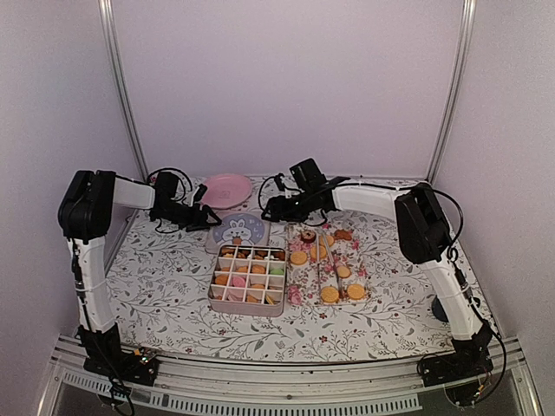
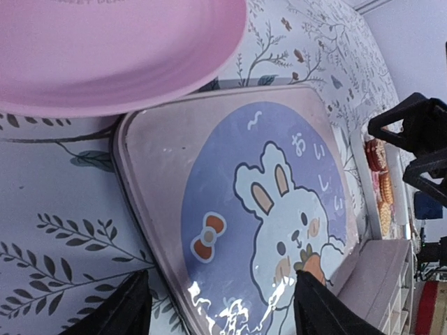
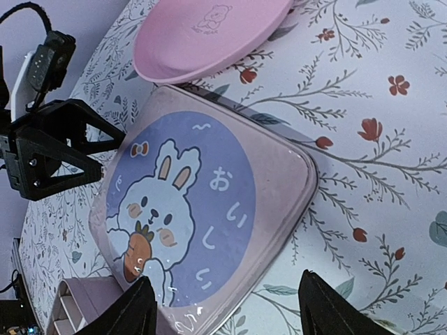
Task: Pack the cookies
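The lid (image 1: 238, 230), pink with a blue oval and a white bunny, lies flat on the patterned table just behind the cookie box (image 1: 246, 309). That box has a white divider, and many of its compartments hold cookies. At the lid's left edge is my left gripper (image 1: 210, 217); in the left wrist view its fingers (image 2: 126, 310) stand apart, with the lid's near edge showing between them. My right gripper (image 1: 266, 213) is open by the lid's right edge, its fingers (image 3: 133, 310) spread wide around the lid's near corner. Neither gripper is closed on the lid.
A pink plate (image 1: 225, 190) sits right behind the lid, close to both arms. Right of the box is a floral tray (image 1: 301, 282) with several cookies. A dark cup (image 1: 440, 308) stands at the far right, partly behind the arm. The front of the table is clear.
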